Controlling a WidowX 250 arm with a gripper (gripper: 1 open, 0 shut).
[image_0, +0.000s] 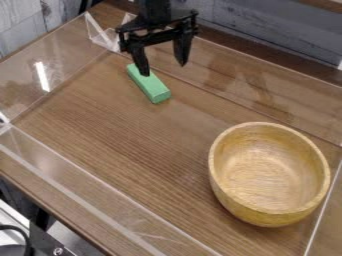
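The black gripper (160, 60) hangs at the top of the camera view, open, its two fingers spread above a green block (148, 84). The green block is elongated and lies on the wooden floor of the work area, angled from upper left to lower right. Whether the fingers touch it cannot be told.
A large pale yellow bowl (269, 174) fills the lower right. A clear or white object (104, 30) stands at the top left, partly behind the arm. The middle and left of the wooden surface are clear, with walls at the back.
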